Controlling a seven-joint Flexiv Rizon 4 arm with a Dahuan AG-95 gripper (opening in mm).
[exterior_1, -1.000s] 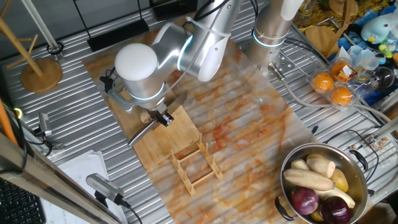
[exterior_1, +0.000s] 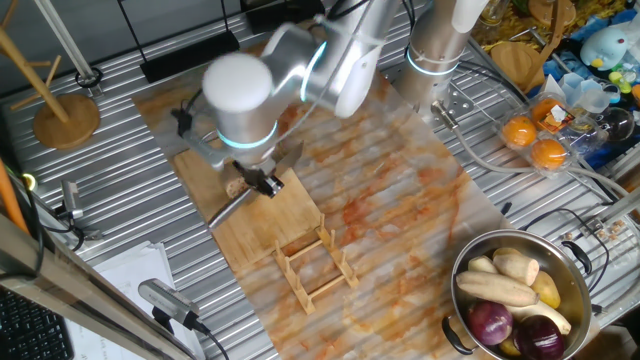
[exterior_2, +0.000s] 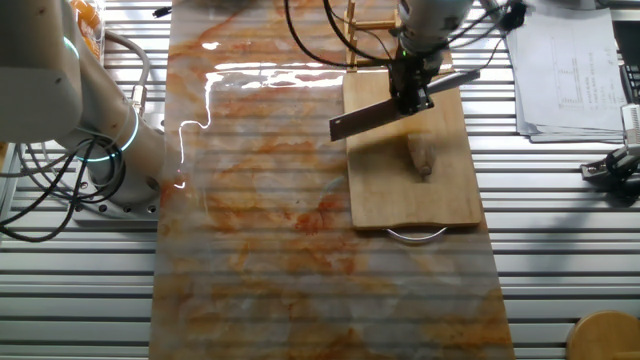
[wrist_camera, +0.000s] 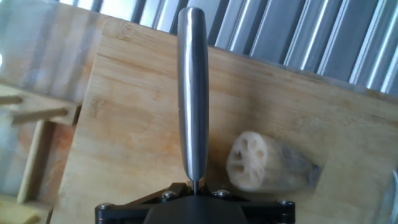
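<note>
My gripper is shut on a knife (wrist_camera: 193, 93) where its steel handle meets the blade. In exterior view 2 the broad blade (exterior_2: 362, 120) sticks out to the left of the gripper and the handle to the right. The knife is over a wooden cutting board (exterior_2: 400, 205). A cut piece of lotus root (wrist_camera: 273, 163) lies on the board, its holed end facing the knife in the wrist view. The blade's edge is hidden there, and I cannot tell how high it is above the board.
A small wooden rack (exterior_1: 327, 287) stands close by the board's end. To the lower right is a metal pot (exterior_1: 575, 300) full of vegetables. The marbled mat (exterior_1: 400, 230) between rack and pot is clear. Oranges (exterior_1: 548, 153) in clear packaging sit near the arm's base.
In exterior view 1 the arm's wrist has shifted to the right and slightly upward. The knife has moved only a little with it. Lotus root, board and rack look unmoved.
</note>
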